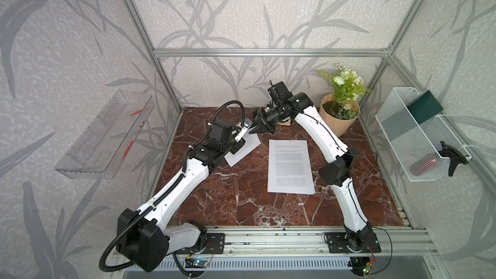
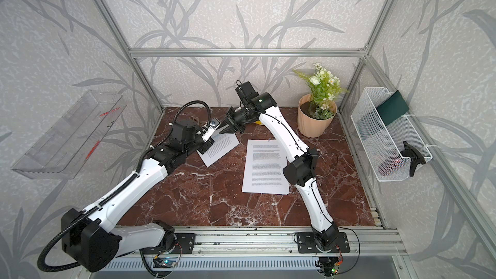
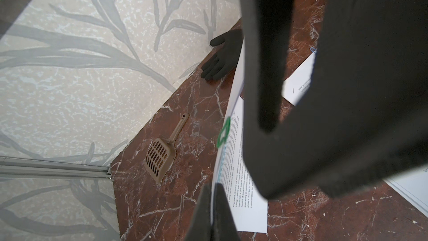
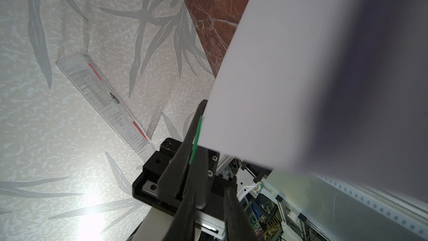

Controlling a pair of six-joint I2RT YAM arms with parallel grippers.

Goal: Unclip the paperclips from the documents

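Note:
Seen edge-on in the left wrist view, a raised white document [image 3: 236,91] runs down into my left gripper, which is shut on its edge. A green paperclip [image 3: 223,132] sits on that edge, above my left fingertips. In the right wrist view the same document [image 4: 263,93] fills the right side, with the green clip [image 4: 196,140] at its border beside the left gripper's black fingers. My right gripper is partly open, its fingers apart and nothing visible between them. A blue clip [image 3: 313,50] sits on the paper stack mid-table.
A printed sheet [image 1: 242,149] lies under the left gripper, and a paper stack [image 1: 290,167] lies mid-table. Behind are a brown scoop [image 3: 161,154] and a black glove [image 3: 225,55]. A flowerpot [image 1: 338,118] stands back right. The front table is clear.

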